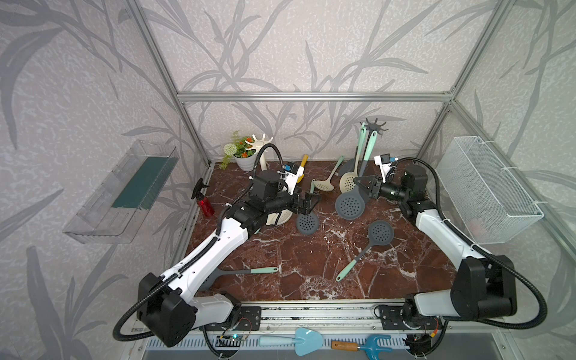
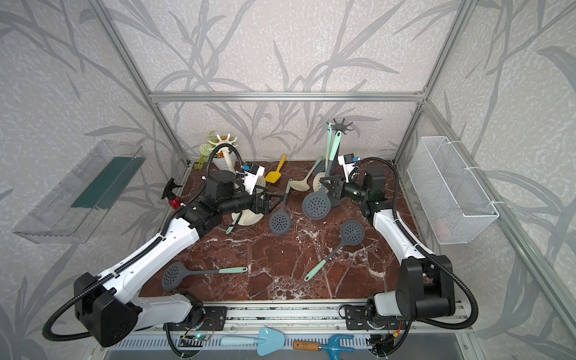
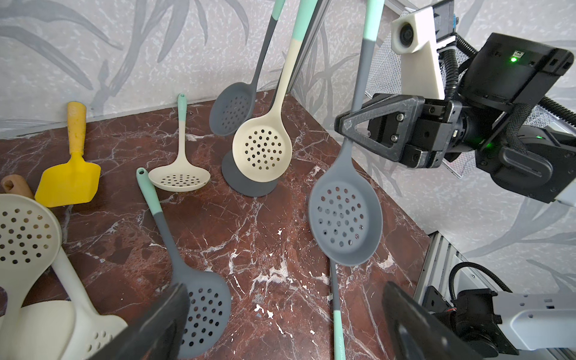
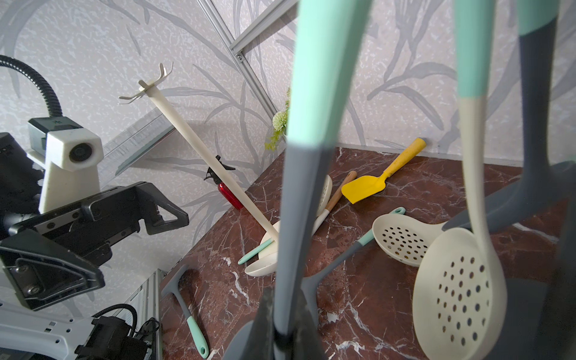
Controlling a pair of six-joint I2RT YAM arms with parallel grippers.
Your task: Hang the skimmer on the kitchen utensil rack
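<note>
A grey skimmer with a mint handle hangs upright, head down. My right gripper is shut on its grey stem. The handle's top is close to the hooks of the dark utensil rack; whether its hole is over a hook cannot be made out. A cream skimmer and another grey one hang at that rack. My left gripper stands open and empty over the table's middle, left of the held skimmer.
More grey skimmers lie on the table, one in the middle, one at the right and one at front left. A cream rack and plant stand back left. Wire baskets flank both sides. The front middle is clear.
</note>
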